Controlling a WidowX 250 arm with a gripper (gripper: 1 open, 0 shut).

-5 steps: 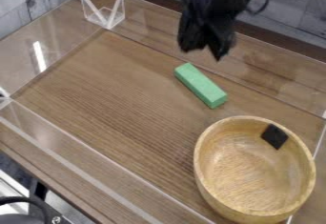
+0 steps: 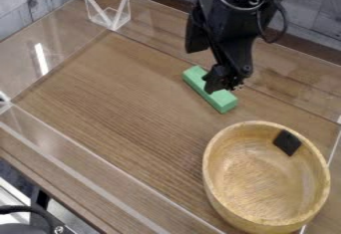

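Note:
My black gripper hangs over the upper middle of the table, open, its fingers pointing down. A green block lies on the wooden table just below it, partly hidden behind the fingers. I cannot tell whether the fingers touch it.
A round beige basin with a black patch on its right side fills the lower right. A clear plastic holder stands at the back left. The left and middle of the wooden table are clear.
My gripper has come down and forward in the view, from the back of the table to the green block. The block and basin look unmoved.

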